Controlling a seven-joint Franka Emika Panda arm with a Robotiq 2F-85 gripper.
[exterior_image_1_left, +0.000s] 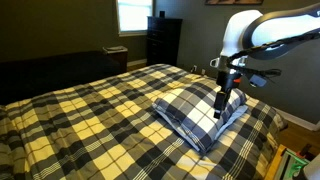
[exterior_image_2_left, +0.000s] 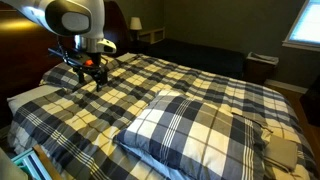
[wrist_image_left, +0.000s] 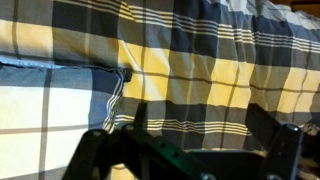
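A plaid pillow (exterior_image_2_left: 195, 135) in white, navy and tan lies on a bed covered with a matching plaid bedspread (exterior_image_2_left: 120, 95). The same pillow (exterior_image_1_left: 185, 112) is partly behind my arm in exterior view 1. My gripper (exterior_image_1_left: 222, 98) points downward in the air at the right of that view, and in exterior view 2 the gripper (exterior_image_2_left: 90, 84) hangs over the bedspread, left of the pillow. In the wrist view, the dark fingers (wrist_image_left: 140, 118) stand wide apart with only plaid cloth below them. A pillow corner (wrist_image_left: 95, 85) shows at the left of that view, outside the fingers.
A beige item (exterior_image_2_left: 281, 152) rests at the bed's right side. Beyond the bed stand a small nightstand (exterior_image_2_left: 260, 70) and, in exterior view 1, a dark dresser (exterior_image_1_left: 163, 40). Much of the bedspread is bare.
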